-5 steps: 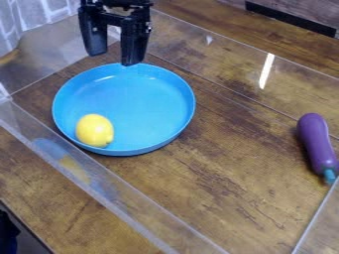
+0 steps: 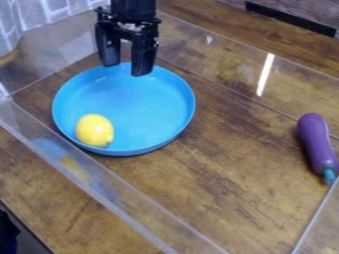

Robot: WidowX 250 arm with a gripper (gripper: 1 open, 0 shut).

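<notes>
A yellow egg-shaped object [image 2: 94, 130] rests in the lower left of a round blue plate [image 2: 157, 119]. The black gripper [image 2: 126, 62] hangs over the plate's back edge, its two fingers spread apart, open, with nothing visible between them. A purple eggplant-like object [image 2: 316, 144] lies on the wooden table at the right, well away from the plate.
Clear plastic walls or strips run along the left, front and right of the wooden work area [image 2: 239, 189]. The table between the plate and the purple object is bare.
The gripper has shifted slightly right and down toward the plate. The plate, yellow object and purple object have not moved.
</notes>
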